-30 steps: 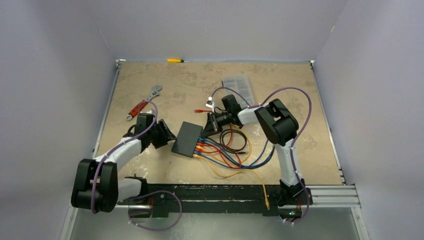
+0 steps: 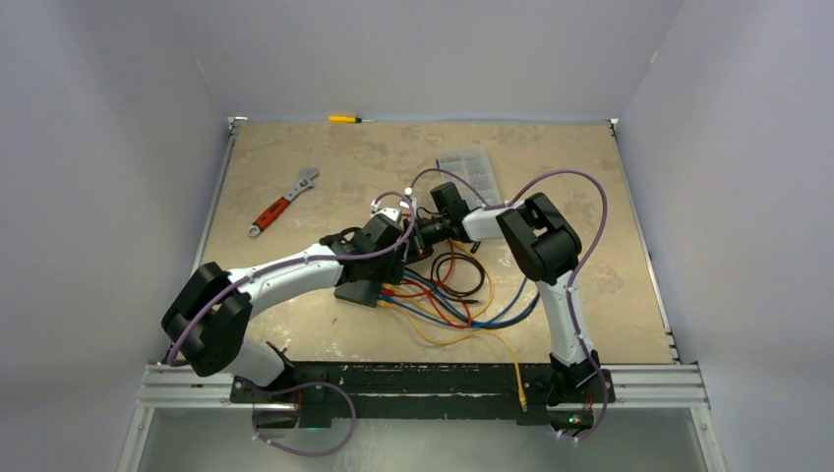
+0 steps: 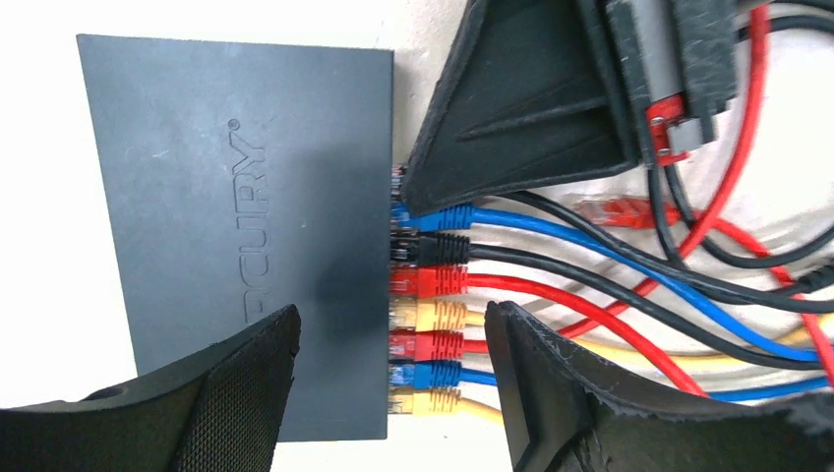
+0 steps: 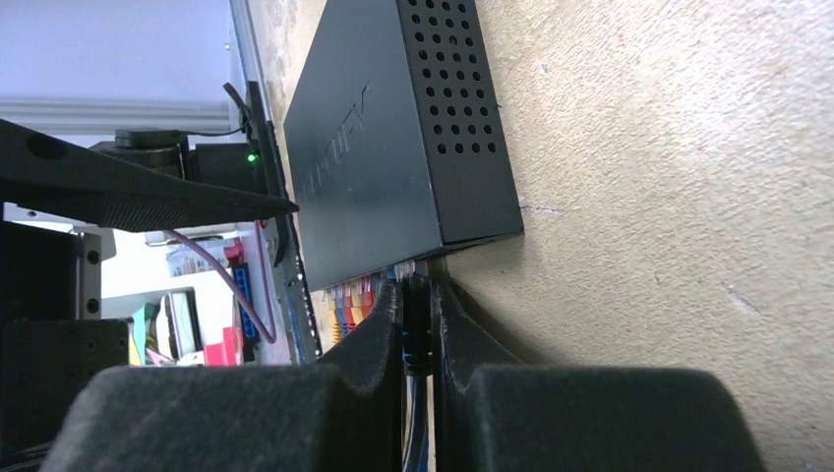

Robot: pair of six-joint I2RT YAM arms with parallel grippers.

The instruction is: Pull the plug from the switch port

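Observation:
The flat black switch (image 3: 241, 197) lies with a row of plugs along its right edge in the left wrist view. Red, blue, black and yellow plugs sit there; a black plug (image 3: 430, 248) is second from the visible top. At the row's upper end, close against the switch, my right gripper is shut on a black plug (image 4: 417, 339) with its cable trailing away. Whether that plug is fully seated is hard to see. Over the switch's port edge hangs my left gripper, open, nothing between its fingers, the plugs below.
Loose cables (image 2: 457, 280) coil right of the switch, with a loose red plug (image 3: 625, 211) among them. A wrench (image 2: 283, 202), a screwdriver (image 2: 344, 119) and a clear box (image 2: 468, 167) lie farther back. Both grippers are very close together; the left table is clear except for the wrench.
My left gripper has swung right, from beside the switch to above its port side. The switch and my right gripper shifted slightly left early on; the right gripper stays at the plug.

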